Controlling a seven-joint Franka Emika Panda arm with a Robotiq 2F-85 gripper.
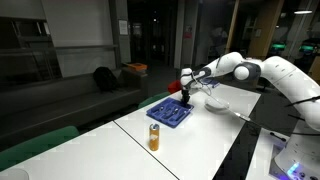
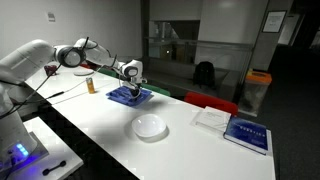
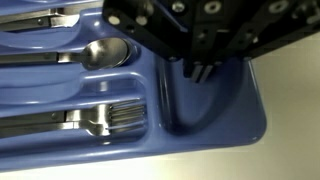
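A blue cutlery tray (image 1: pixel 166 114) lies on the white table, and its corner fills much of the wrist view. Spoons (image 3: pixel 105 53) and forks (image 3: pixel 98 120) rest in its compartments there. My gripper is over the tray's end compartment (image 3: pixel 222 105), which looks empty near the corner. The fingers are together and nothing shows between them. In the second exterior view, the tray (image 2: pixel 130 96) is partly behind the gripper (image 2: pixel 136 92), whose tips are too small there to judge their exact height.
An orange bottle (image 1: pixel 154 137) stands on the table, apart from the tray. A white bowl (image 2: pixel 149 126) and a white box (image 2: pixel 212 118) are elsewhere on it. Bare table (image 1: pixel 100 150) lies along the front left.
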